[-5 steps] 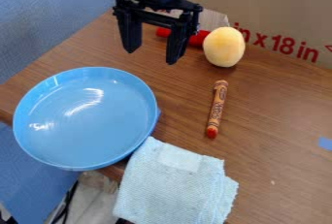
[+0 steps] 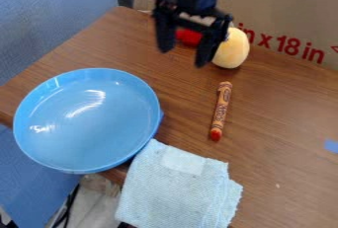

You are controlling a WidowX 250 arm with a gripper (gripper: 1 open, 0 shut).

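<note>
My black gripper [image 2: 183,44] is open at the top centre, in front of a red object [image 2: 188,36] that is partly hidden behind it, beside a pale yellow egg-shaped thing [image 2: 232,48]. An orange wrapped stick [image 2: 220,111] with a red end lies in the middle right of the wooden table. A large blue plate [image 2: 87,118] sits at the left.
A folded light blue cloth [image 2: 179,188] lies at the front. A cardboard box [image 2: 291,15] stands at the back. The right side of the table [image 2: 291,143] and the back left are largely clear.
Over the last second my gripper moved to the right toward the red object and the yellow thing. The objects look unmoved.
</note>
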